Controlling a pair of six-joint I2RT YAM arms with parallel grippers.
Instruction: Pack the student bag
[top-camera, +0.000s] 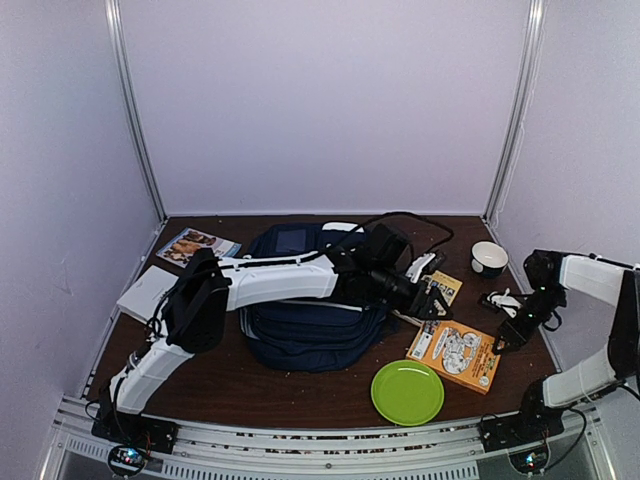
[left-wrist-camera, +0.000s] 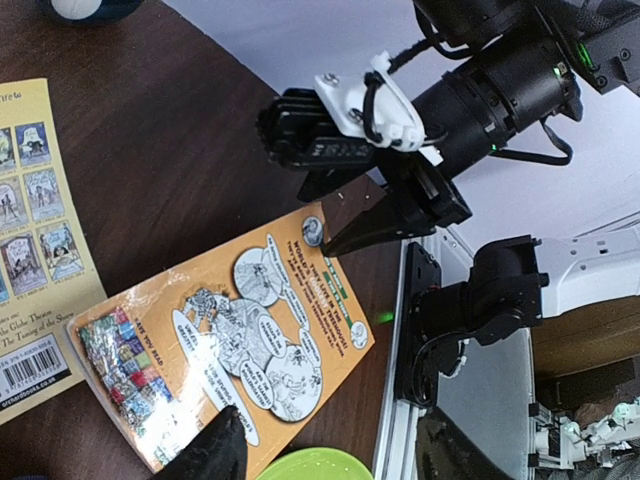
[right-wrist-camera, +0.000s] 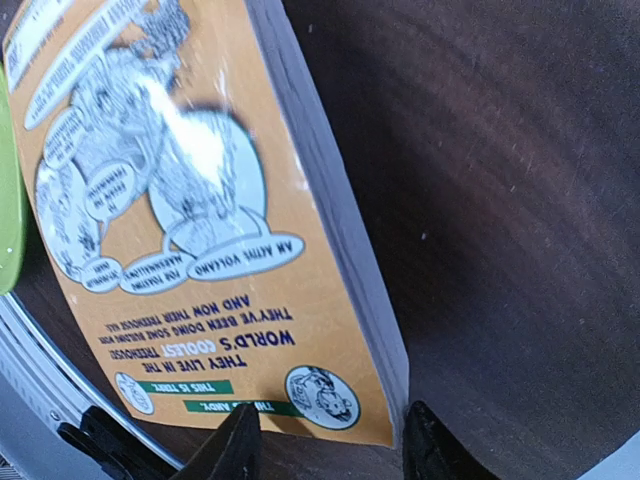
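Observation:
An orange book (top-camera: 455, 355) lies flat on the right of the table beside a yellow book (left-wrist-camera: 30, 230). My left gripper (top-camera: 430, 305) hangs open above both; its fingers show at the bottom of the left wrist view. My right gripper is open at the orange book's outer corner, one finger over the cover and the other beside the edge. The navy backpack (top-camera: 300, 345) lies in the middle, partly hidden behind my left arm.
A green plate (top-camera: 407, 393) is at the front edge, a white bowl (top-camera: 488, 255) at the back right. More books (top-camera: 150, 298) lie at the left. The front left of the table is largely clear.

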